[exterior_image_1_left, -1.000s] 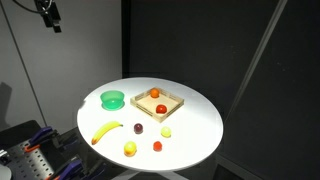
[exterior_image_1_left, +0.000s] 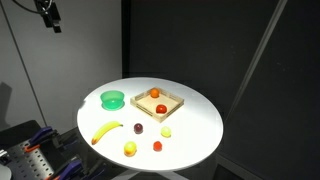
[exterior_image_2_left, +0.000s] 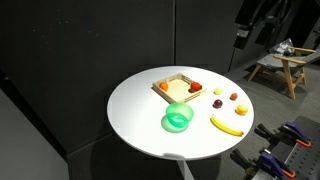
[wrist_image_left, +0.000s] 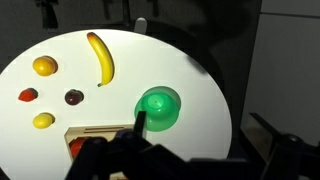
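Observation:
High above the round white table (exterior_image_1_left: 200, 115), my gripper stands open, its dark fingers wide apart with nothing between them. In exterior view 1 the gripper (exterior_image_1_left: 56, 27) hangs at the upper left, far from everything on the table. A green bowl (exterior_image_1_left: 112, 102) rests on the table's left side; from above, the bowl (wrist_image_left: 158, 110) shows near the middle. Right of it in exterior view 1 lies a shallow wooden box (exterior_image_1_left: 143, 109) holding a red tomato-like fruit (exterior_image_1_left: 161, 109) and an orange one (exterior_image_1_left: 154, 93). A yellow banana (exterior_image_1_left: 106, 131) lies toward the near edge.
Loose on the table are a dark plum-like fruit (exterior_image_1_left: 138, 129), a yellow lemon-like fruit (exterior_image_1_left: 166, 133), a small red fruit (exterior_image_1_left: 157, 146) and a yellow-orange fruit (exterior_image_1_left: 130, 149). Bare tabletop shows right of the box in exterior view 1. Dark walls stand behind.

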